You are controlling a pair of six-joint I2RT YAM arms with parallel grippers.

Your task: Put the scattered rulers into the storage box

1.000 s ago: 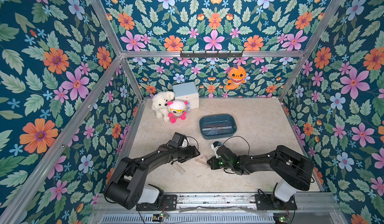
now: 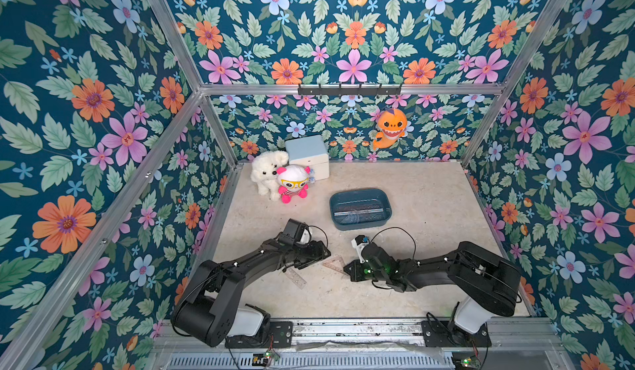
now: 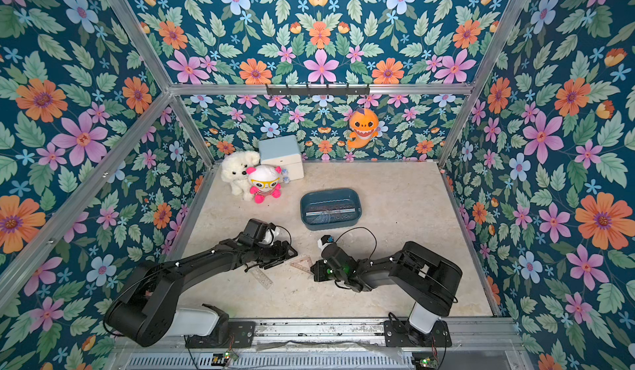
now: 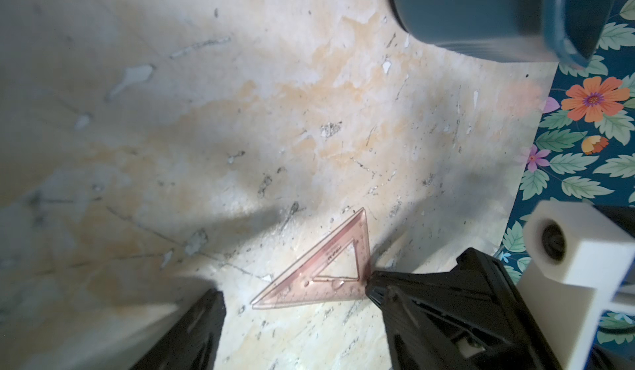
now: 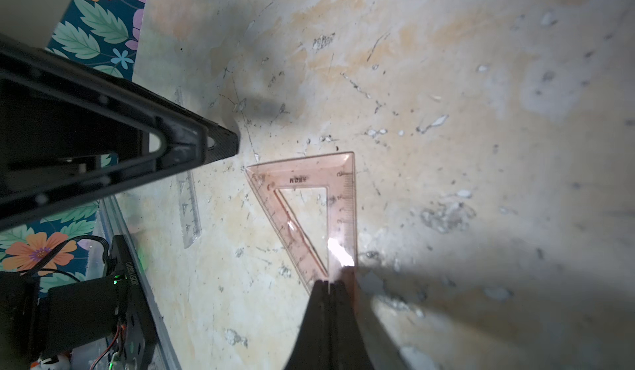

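Note:
A pink triangular ruler lies flat on the table between my grippers, also seen in the left wrist view (image 4: pixel 357 251). My right gripper is shut, its tips at the triangle's corner. My left gripper stands open above the table, beside the triangle, nothing between its fingers. A clear straight ruler (image 5: pixel 188 208) lies nearer the front left, partly behind the left arm. The dark teal storage box (image 2: pixel 360 217) sits behind both grippers, with clear, ruler-like items inside.
A white bear (image 2: pixel 268 174), a pink-and-white plush (image 2: pixel 294 191) and a light-blue lidded box (image 2: pixel 305 146) crowd the back left. An orange shark figure (image 2: pixel 390 128) is at the back wall. The back right of the table is free.
The right arm has shifted very slightly in the top left view. My left arm and the objects look unchanged.

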